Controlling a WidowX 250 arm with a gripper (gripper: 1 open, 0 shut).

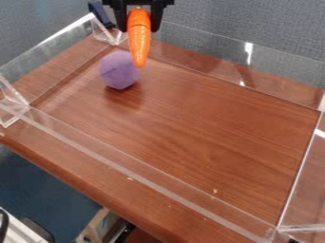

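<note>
An orange carrot [139, 36] hangs point down at the top of the view, held up by my black gripper [139, 13], which is shut on it and partly cut off by the top edge. A purple ball [120, 70] rests on the wooden floor of the tray just below and left of the carrot.
Clear plastic walls [165, 197] ring the wooden surface [191, 133]. Most of the surface to the right and front is bare. A dark blue object stands at the back left corner, outside the wall.
</note>
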